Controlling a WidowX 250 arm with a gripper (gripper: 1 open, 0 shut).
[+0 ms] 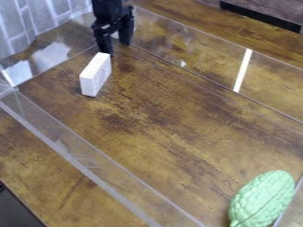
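My black gripper [115,34] hangs at the top of the view, in the back left corner of the clear-walled enclosure, above and behind a white rectangular block [95,74]. Its fingers point down, apart from the block; they are dark and small, and what lies between them is hard to make out. A green, bumpy vegetable-like object [260,199] lies at the bottom right.
The wooden floor [166,133] is clear between the block and the green object. Transparent walls [83,164] edge the area on the left, back and right.
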